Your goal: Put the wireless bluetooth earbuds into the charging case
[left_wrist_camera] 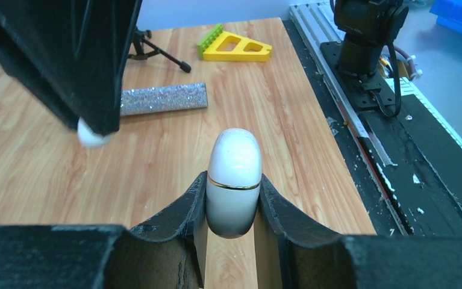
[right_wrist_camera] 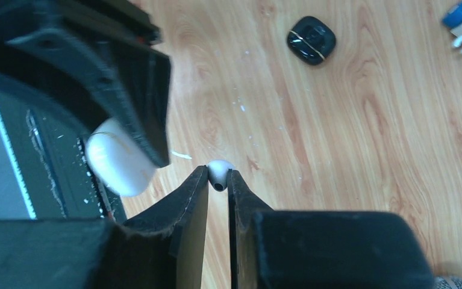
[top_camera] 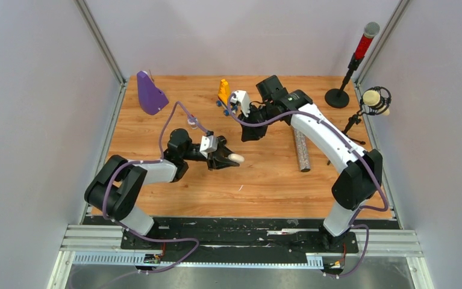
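The white, egg-shaped charging case (left_wrist_camera: 234, 159), a thin gold line round it, is pinched between the fingers of my left gripper. No opening in it faces the left wrist view. In the top view the case (top_camera: 236, 158) sticks out from the left fingertips above the table. My right gripper is shut on a small white earbud (right_wrist_camera: 220, 166), which has a dark spot on its end. Most of this earbud is hidden by the fingers; its white tip (left_wrist_camera: 91, 135) shows at upper left in the left wrist view. The two grippers are apart.
A black case-like object (right_wrist_camera: 311, 40) with a gold line lies on the table. Also there are a yellow toy (top_camera: 224, 91), a purple object (top_camera: 150, 94), a glittery tube (top_camera: 302, 150) and a microphone stand (top_camera: 337, 97). The table's front middle is mostly clear.
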